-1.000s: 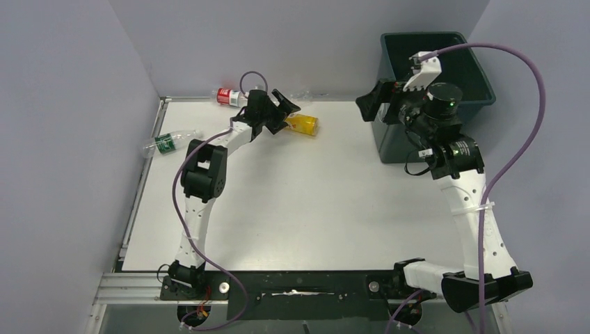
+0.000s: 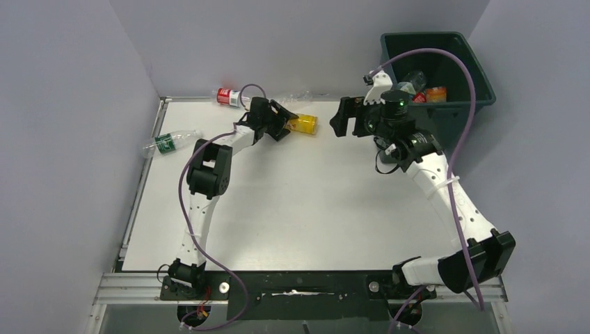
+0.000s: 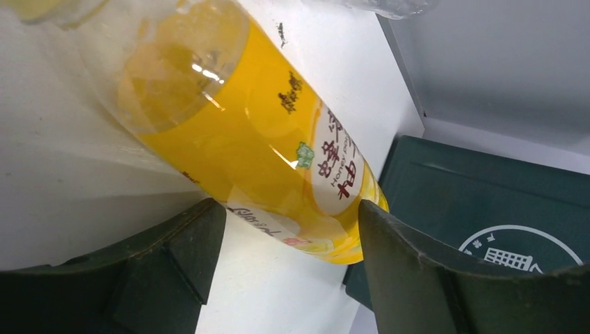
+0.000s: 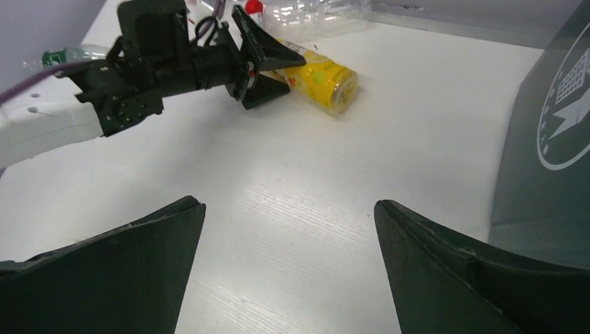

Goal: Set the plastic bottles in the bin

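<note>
My left gripper is around the yellow-labelled bottle (image 2: 303,123) lying on the table, fingers on either side of it; whether they grip it I cannot tell. Behind lie a clear bottle (image 4: 313,15) and a red-labelled bottle (image 2: 228,97). A green-labelled bottle (image 2: 167,142) lies at the left edge. My right gripper stands open and empty to the left of the dark green bin (image 2: 456,101), which holds several items at the back right.
The middle and front of the white table (image 2: 306,202) are clear. Walls rise at the back and both sides.
My left gripper has moved slightly down onto the yellow bottle. My right arm has swung left, away from over the bin, uncovering items inside it.
</note>
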